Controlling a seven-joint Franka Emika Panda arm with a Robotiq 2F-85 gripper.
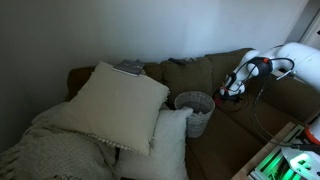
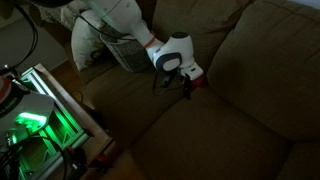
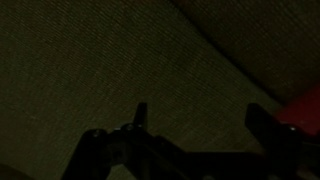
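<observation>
My gripper stands open in the wrist view, its two dark fingers wide apart above the brown couch fabric. Nothing shows between them. A red thing [image 3: 303, 108] lies by the right finger, partly cut off by the frame edge. In exterior view 2, the red thing [image 2: 198, 82] shows just beside the gripper [image 2: 187, 88], near the seam where seat and backrest meet. What it is, I cannot tell. Over the couch's right part in exterior view 1, the gripper [image 1: 224, 95] is small and dark.
A woven basket [image 1: 197, 123] stands on the couch left of the arm. White pillows [image 1: 120, 105] and a knitted blanket [image 1: 55, 155] fill the left side. The backrest [image 2: 262, 55] rises close behind the gripper. The front seat [image 2: 200, 140] is bare.
</observation>
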